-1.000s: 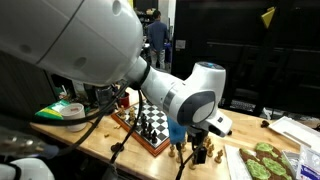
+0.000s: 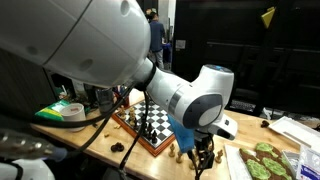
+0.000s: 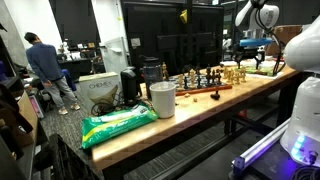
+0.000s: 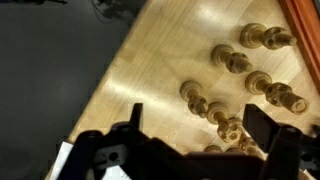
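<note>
In the wrist view, several pale wooden chess pieces stand on the table between and beyond the fingers of my gripper. Several pieces sit close together near the middle of the view, ahead of the gap. Two pieces (image 4: 232, 58) are farther off, close to the board's edge. The gripper is open, its dark fingers wide apart, and nothing shows held. In exterior view 1 the gripper (image 2: 203, 163) hangs low over the table by the wooden pieces. The chessboard (image 2: 156, 125) lies left of it with dark pieces (image 2: 130, 117) on it.
To the gripper's right lies a tray with green-brown squares (image 2: 262, 163), and a white tray (image 2: 296, 130) is behind. A white bucket (image 3: 163, 98) and a green bag (image 3: 120, 122) occupy the table's other end. The table's edge (image 4: 108, 80) runs close by.
In exterior view 1 the arm and gripper have shifted slightly right and lower. The pieces and board look unmoved.
</note>
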